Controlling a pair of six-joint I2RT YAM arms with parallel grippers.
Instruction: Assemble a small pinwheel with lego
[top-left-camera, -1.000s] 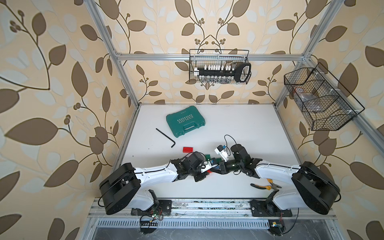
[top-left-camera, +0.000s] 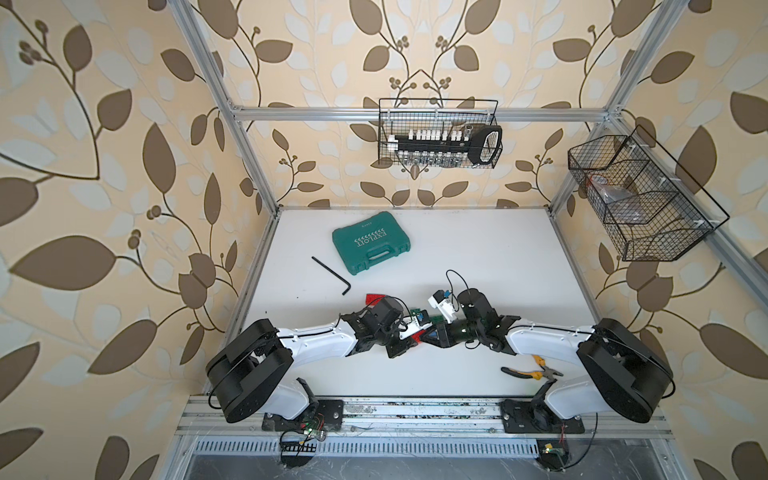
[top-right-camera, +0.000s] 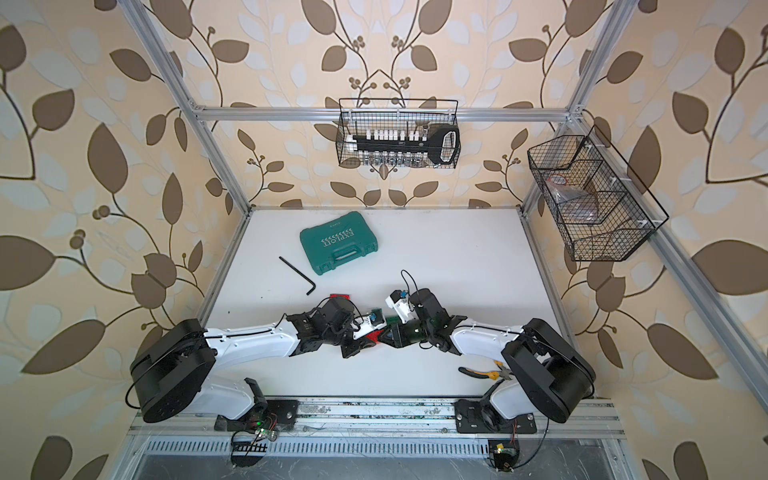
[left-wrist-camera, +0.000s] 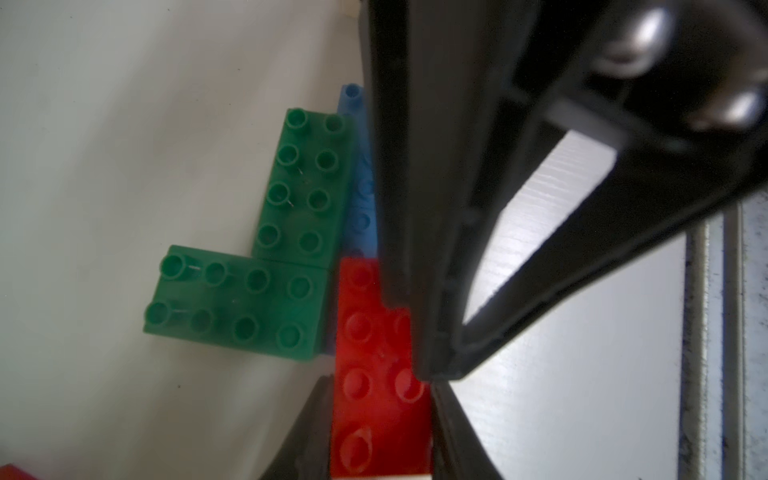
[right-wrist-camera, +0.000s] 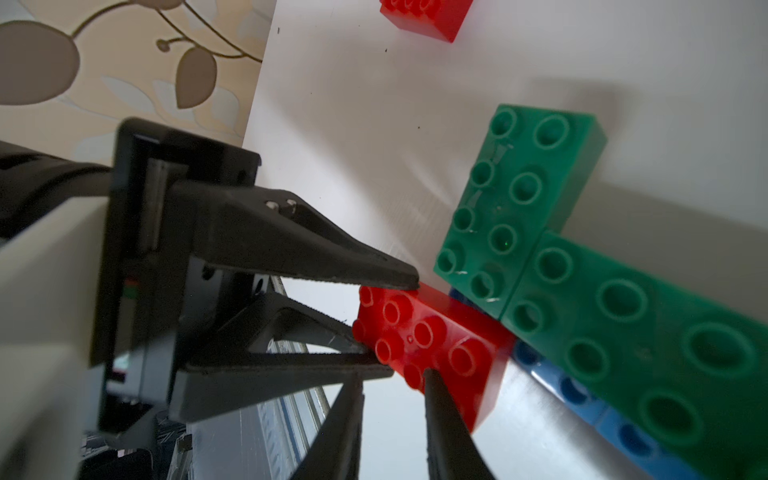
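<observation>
A red brick is in my left gripper, which is shut on it; the right wrist view shows it beside a pinwheel part of two green bricks (right-wrist-camera: 520, 192) at right angles over blue bricks (right-wrist-camera: 640, 444). The red brick leans tilted against the part's edge. My right gripper is at the red brick's near end, its fingertips apart and dark at the bottom of the right wrist view. Its black body covers much of the left wrist view.
A spare red brick (right-wrist-camera: 424, 16) lies behind. The green case (top-left-camera: 369, 240), hex key (top-left-camera: 329, 273) and pliers (top-left-camera: 532, 369) lie on the white table (top-left-camera: 496, 240). The back right of the table is clear.
Over the last second my left arm has shifted slightly up and rightward, covering more of the spare red brick in the top left view. My right arm has moved very little.
</observation>
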